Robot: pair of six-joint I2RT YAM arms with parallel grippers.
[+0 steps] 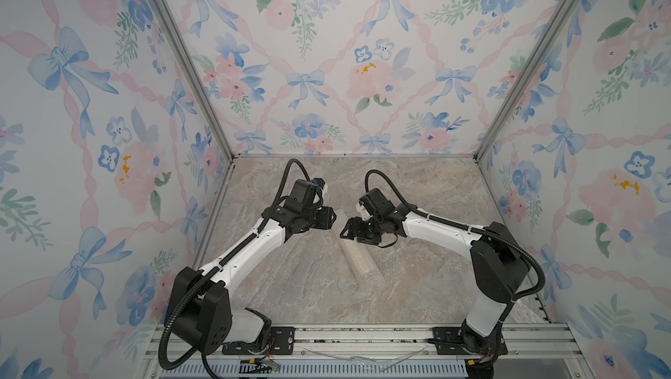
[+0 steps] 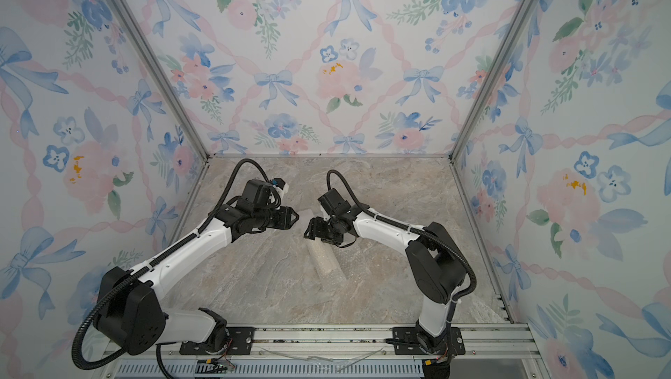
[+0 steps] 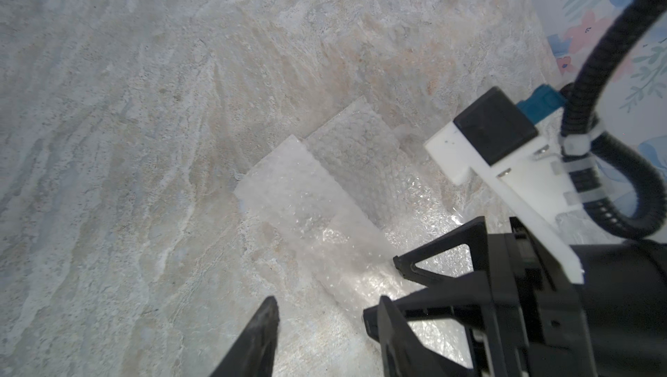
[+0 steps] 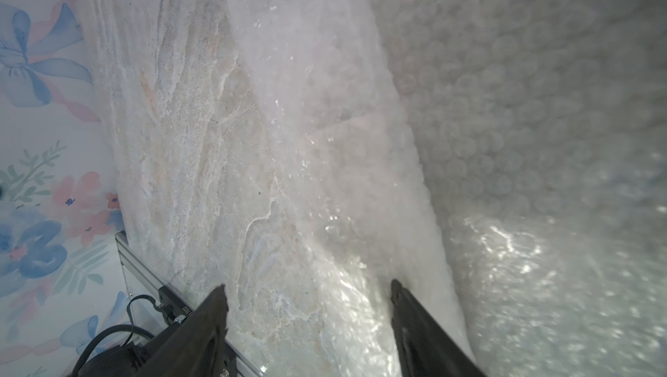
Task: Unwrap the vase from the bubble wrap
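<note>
A roll of clear bubble wrap (image 1: 362, 265) lies slanted across the middle of the table. Its rolled part (image 4: 340, 161) looks milky, and a loose flat sheet (image 3: 361, 158) spreads out along one side. No vase shows clearly through the layers. My right gripper is open over the roll, one finger (image 4: 420, 335) in front of it and the other above bare table. To the left of the roll's far end, clear of it, my left gripper stands part open, nothing visible between its fingers.
Bare stone-look table (image 1: 265, 281) lies free to the left and front of the roll. The two grippers are close together. Patterned walls (image 1: 342, 64) enclose the table, and a metal rail (image 1: 363, 335) runs along the front.
</note>
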